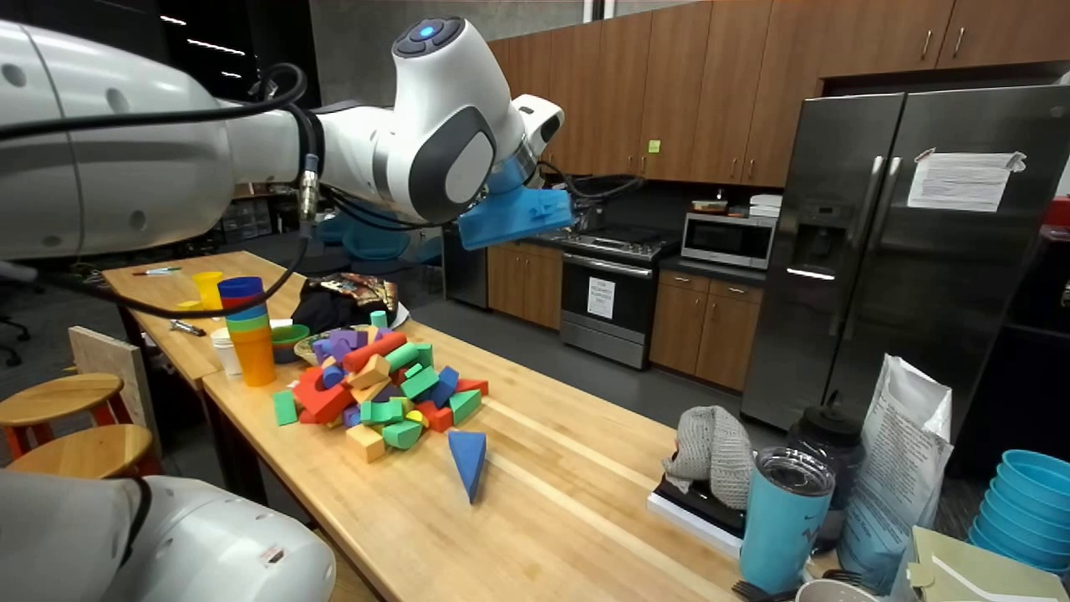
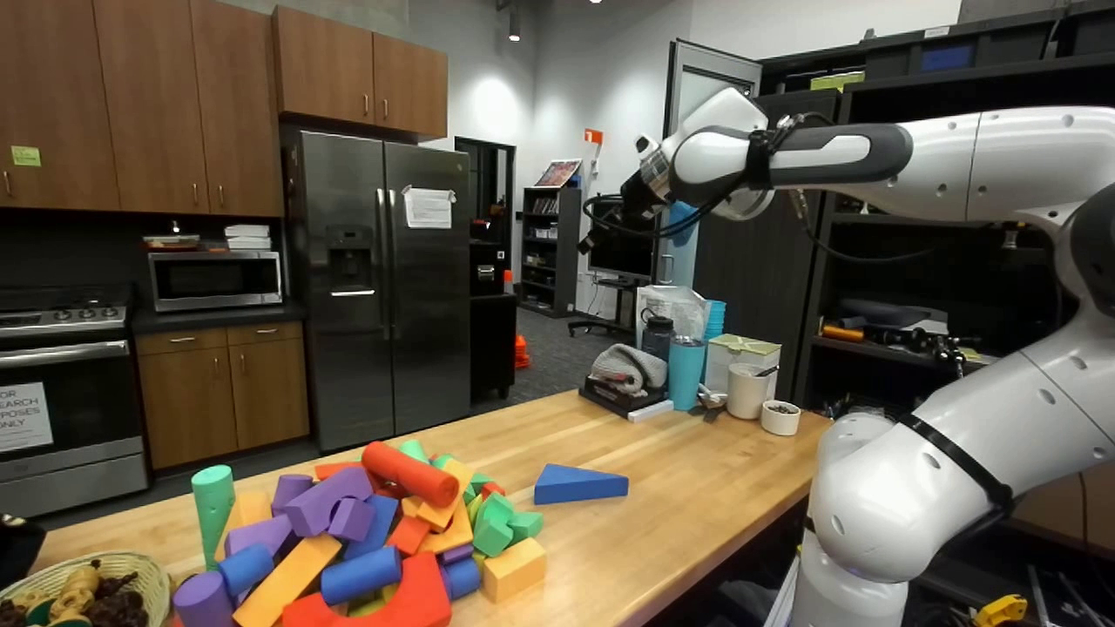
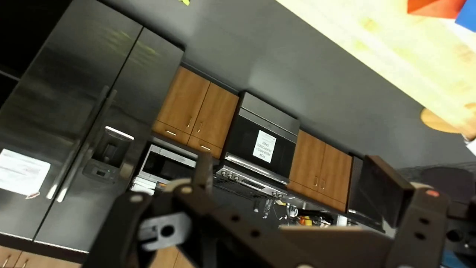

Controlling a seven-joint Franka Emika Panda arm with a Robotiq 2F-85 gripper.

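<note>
High above the table, my gripper stands open, its two dark fingers (image 3: 387, 190) wide apart with only the distant kitchen between them. In exterior view 2 the gripper (image 2: 604, 225) points away from the arm, well clear of everything; a blue mount (image 1: 517, 215) largely covers it in exterior view 1. A blue triangular block (image 1: 468, 462) lies alone on the wooden table (image 1: 562, 512). Beside it is a heap of mixed blocks, including a red cylinder (image 2: 409, 474), a purple block (image 2: 329, 500) and a red arch (image 2: 423, 596).
Stacked cups (image 1: 256, 353) and a wicker basket (image 2: 146, 575) sit beyond the heap. At the opposite end stand a blue tumbler (image 1: 785, 522), a grey cloth (image 1: 713, 453) and a white mug (image 2: 747, 391). Between these groups the tabletop is mostly bare.
</note>
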